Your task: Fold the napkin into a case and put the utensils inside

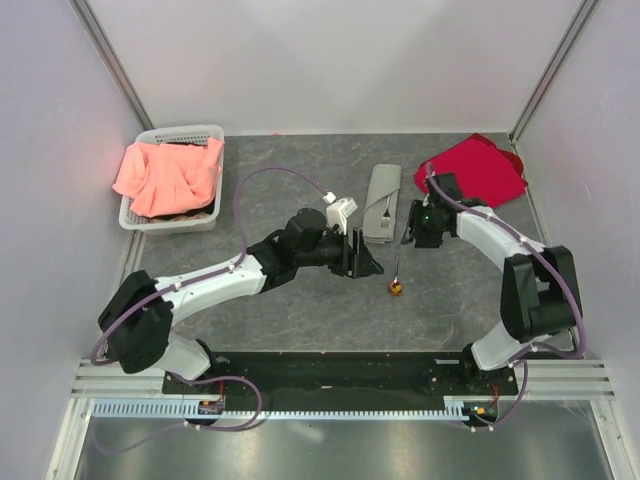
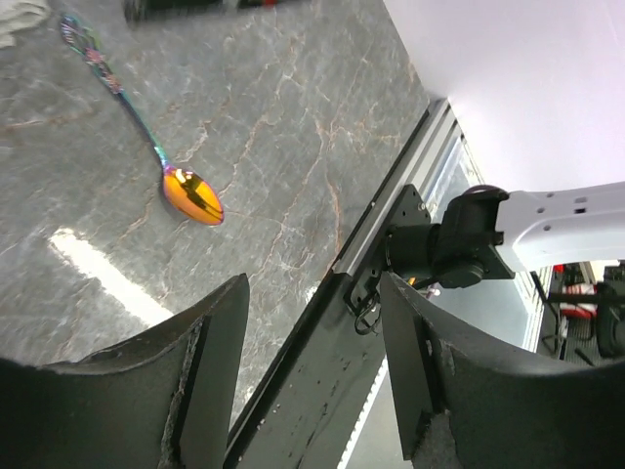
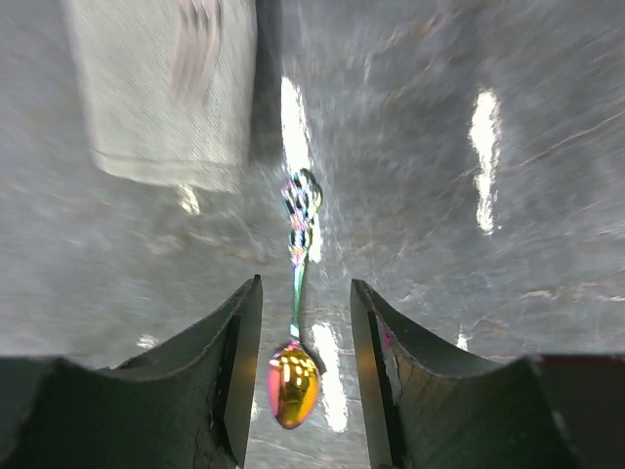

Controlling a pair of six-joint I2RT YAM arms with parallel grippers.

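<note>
The grey folded napkin (image 1: 383, 185) lies lengthwise on the table with a fork (image 1: 386, 216) on its near part; the right wrist view shows the fork's tines (image 3: 199, 44) on the cloth. Just nearer than the napkin rests a spoon with a golden bowl (image 1: 396, 288) and a thin coloured handle (image 3: 297, 283) pointing toward the napkin. My left gripper is open and empty, left of the spoon. Over the spoon's handle side, close to the napkin's near right corner, my right gripper stands open, nothing between its fingers.
A red cloth (image 1: 470, 170) covers the back right, close behind the right arm. At the back left stands a white basket (image 1: 180, 225) with a coral cloth (image 1: 165, 178). The table's front left is clear.
</note>
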